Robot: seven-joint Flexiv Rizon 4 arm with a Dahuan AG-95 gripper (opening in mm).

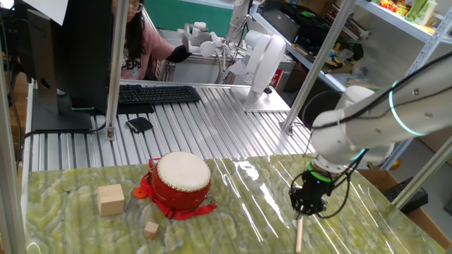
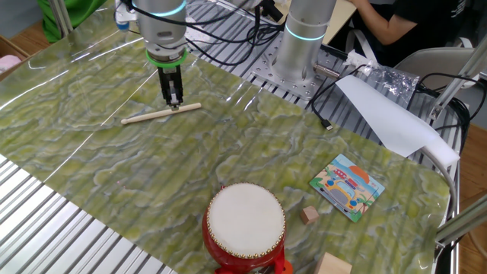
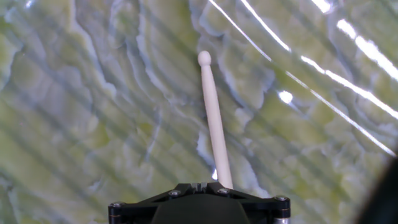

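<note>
A pale wooden drumstick [image 2: 144, 117] lies flat on the green marbled cover, its rounded tip toward the front left in exterior view 2. My gripper [image 2: 174, 105] points down right over the stick's other half. In the wrist view, the black fingers of my gripper look drawn together. The drumstick [image 3: 212, 112] runs beneath them, right of their midline, not visibly between them. Whether the fingertips touch it does not show. In exterior view 1, the gripper hides the stick's far end. A red drum [image 1: 182, 185] with a cream skin stands upright well away from the gripper.
Near the drum lie a larger wooden block [image 1: 111, 200], a small wooden cube [image 1: 150, 230] and a colourful picture card [image 2: 348, 187]. A white sheet [image 2: 388, 114] and a cable lie by the robot's base [image 2: 293, 76]. Between drumstick and drum the cover is clear.
</note>
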